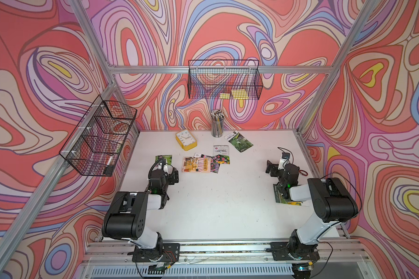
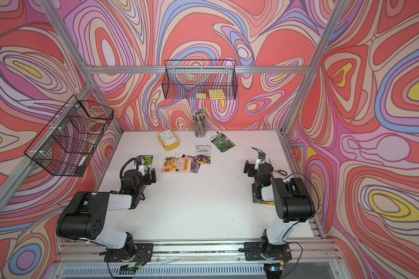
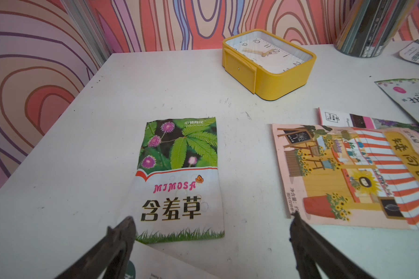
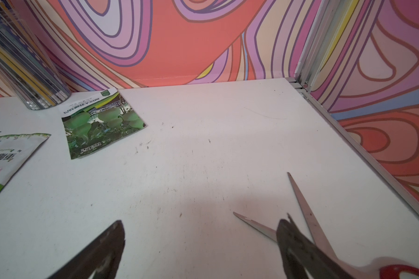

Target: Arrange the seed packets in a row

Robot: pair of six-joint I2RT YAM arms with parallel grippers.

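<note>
Flat on the white table lie several seed packets, scattered at different angles. The mimosa packet (image 3: 179,186) is in front of my left gripper, which hangs open and empty above the table; a pale packet (image 3: 160,265) peeks in beneath. An orange sunflower packet (image 1: 197,164) overlaps a purple packet (image 1: 215,165), and a white-topped packet (image 1: 221,154) rests over that one's edge. Farther back sits a dark green packet (image 4: 102,121). My right gripper stands open with nothing between its fingers. Another green packet (image 1: 282,194) is partly hidden under the right arm.
Open scissors (image 4: 312,223) with red handles lie by the right gripper. A yellow clock (image 1: 186,140) and a clear holder of pencils (image 1: 217,125) stand at the back. Wire baskets (image 1: 224,82) hang on the frame. The table's front middle (image 1: 223,204) is clear.
</note>
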